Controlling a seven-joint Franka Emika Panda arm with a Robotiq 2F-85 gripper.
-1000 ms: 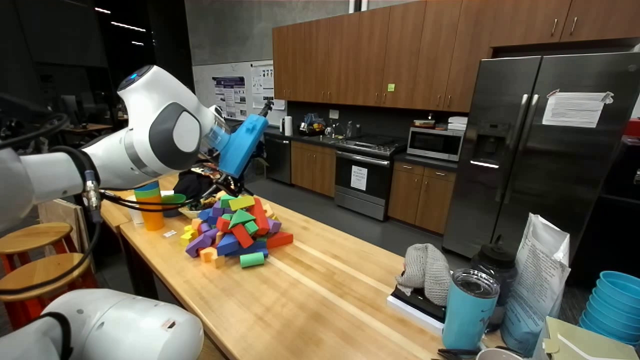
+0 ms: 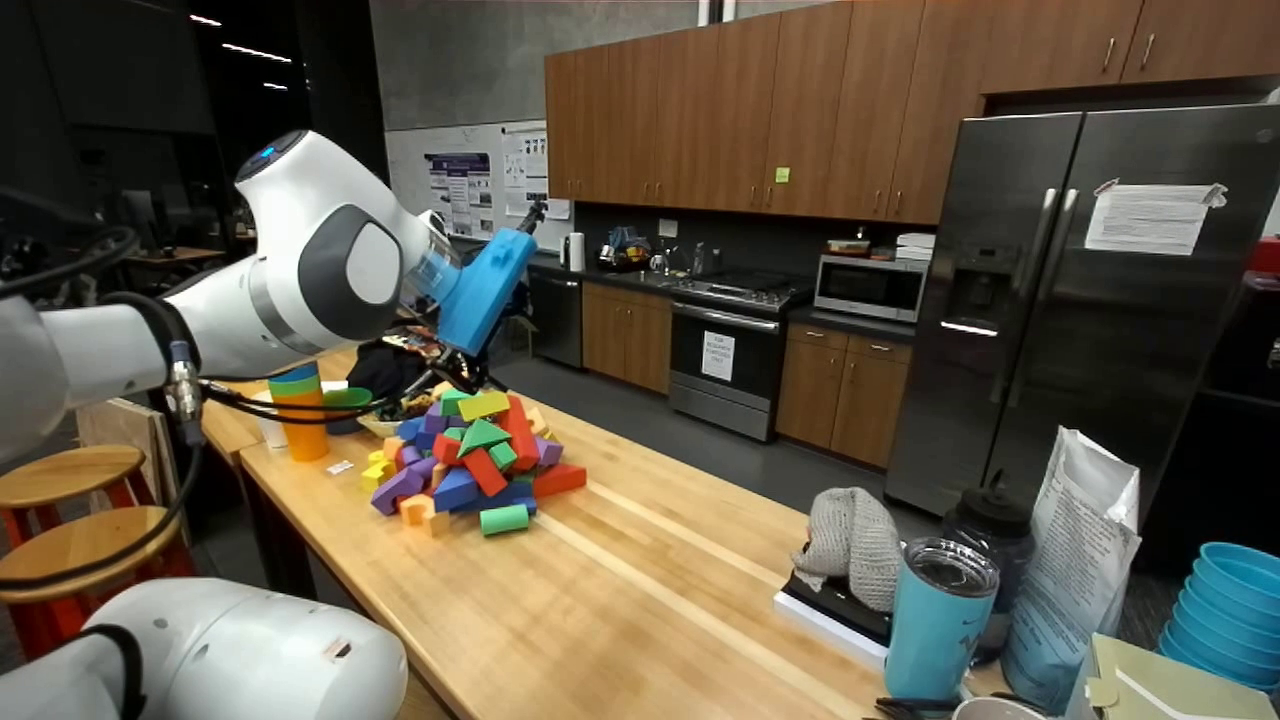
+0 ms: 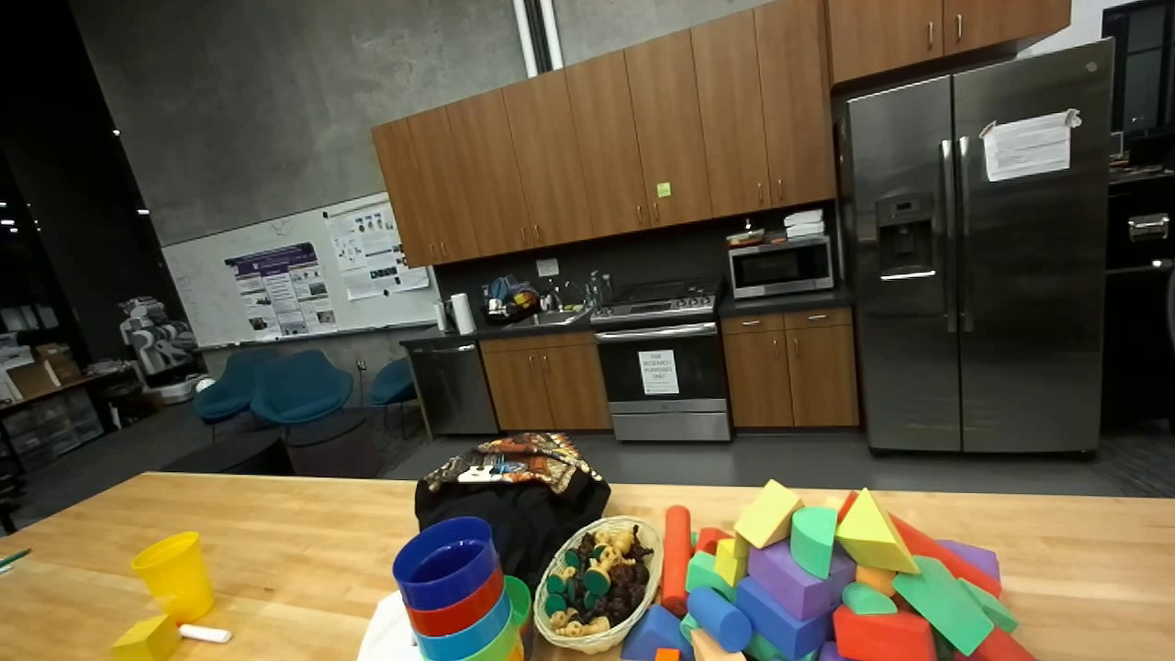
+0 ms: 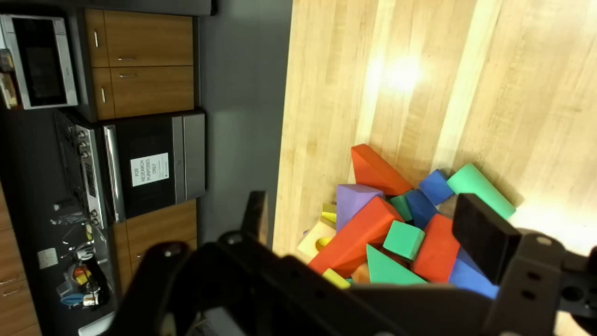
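In the wrist view my gripper is open, its two dark fingers standing wide apart with nothing gripped. Beyond them lies a heap of coloured blocks, among them a long red block (image 4: 358, 236), a green cube (image 4: 404, 240), a purple block (image 4: 355, 202) and a green cylinder (image 4: 481, 189) at the heap's edge. The gripper's dark body hides part of the heap. Exterior view 1 has the gripper's blue housing (image 2: 486, 292) tilted above and behind the heap. Exterior view 2 shows a yellow pyramid block (image 3: 873, 534) near the heap's top; the arm is out of its view.
Beside the heap are a wicker basket (image 3: 652, 573) of small items, stacked cups (image 3: 446, 564) and a black cloth bundle (image 3: 512, 496). A blue tumbler (image 2: 939, 624) and grey knit item (image 2: 852, 546) stand at the near right. The wooden tabletop (image 2: 624, 540) between is largely clear.
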